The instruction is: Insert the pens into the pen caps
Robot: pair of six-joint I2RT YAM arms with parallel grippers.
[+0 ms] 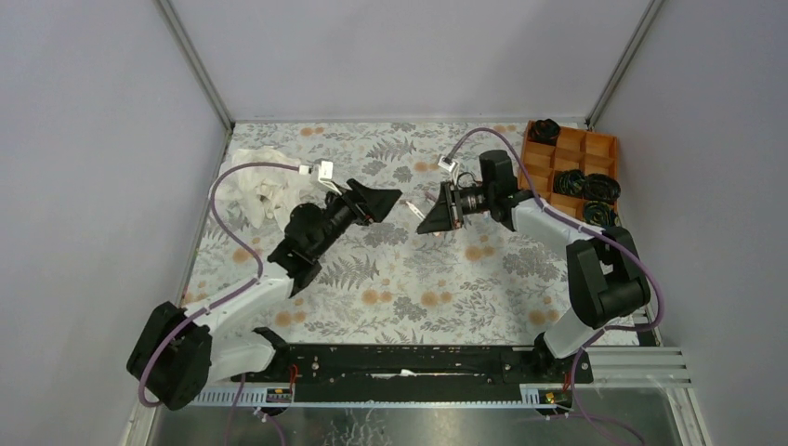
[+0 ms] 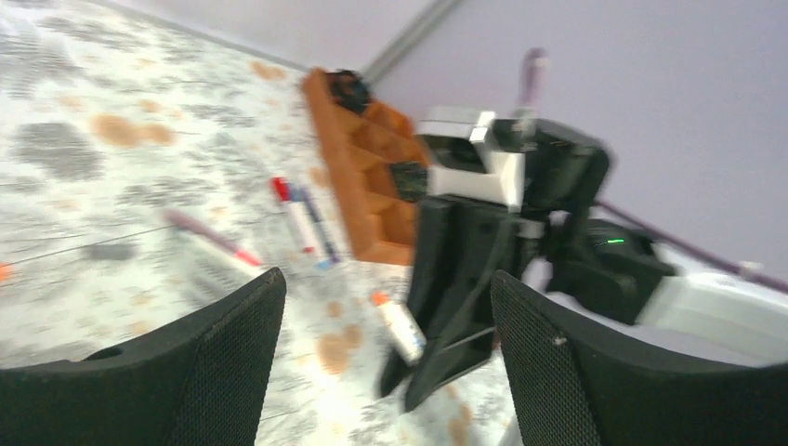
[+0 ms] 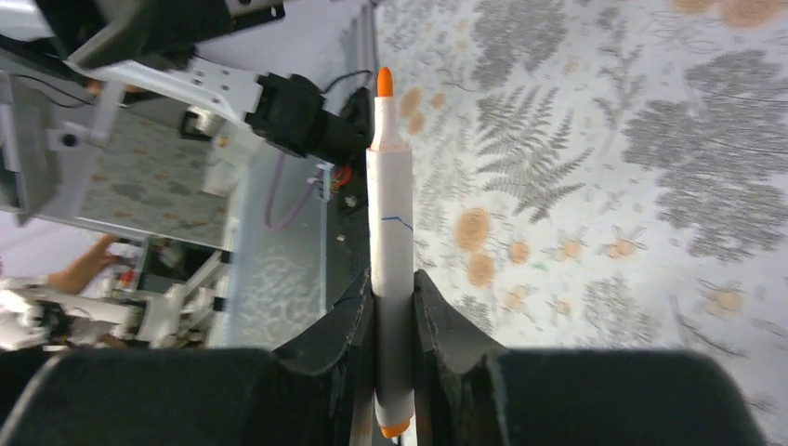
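My right gripper is shut on a white marker pen (image 3: pixel 391 214), which stands out lengthwise between the fingers. Its bare orange tip points up in the right wrist view, and orange also shows at its lower end. In the top view the pen (image 1: pixel 415 211) slants from the right gripper toward the left one. My left gripper (image 1: pixel 385 206) is open and empty, a short distance left of that tip. Blurred on the table in the left wrist view are a pen with pinkish-red ends (image 2: pixel 216 240), a red-ended pen (image 2: pixel 299 221) and a blue-ended pen (image 2: pixel 317 225).
An orange divided tray (image 1: pixel 567 177) with coiled black cables (image 1: pixel 600 187) stands at the back right. Crumpled white cloth (image 1: pixel 265 186) lies on the left. The front middle of the patterned table (image 1: pixel 409 297) is clear.
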